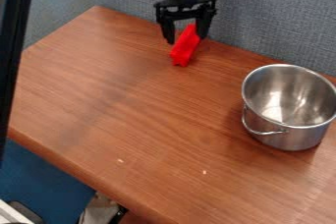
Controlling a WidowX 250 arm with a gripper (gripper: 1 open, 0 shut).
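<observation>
A bright red elongated object point(186, 46) lies diagonally on the wooden table point(105, 100) near its back edge. My black gripper point(186, 29) is open above it, its two fingers spread on either side of the red object's upper end. Whether the fingers touch it cannot be told.
A steel pot point(288, 107) with a side handle stands at the right of the table. A grey padded wall runs along the back. The table's middle and left are clear. A dark vertical bar crosses the far left of the view.
</observation>
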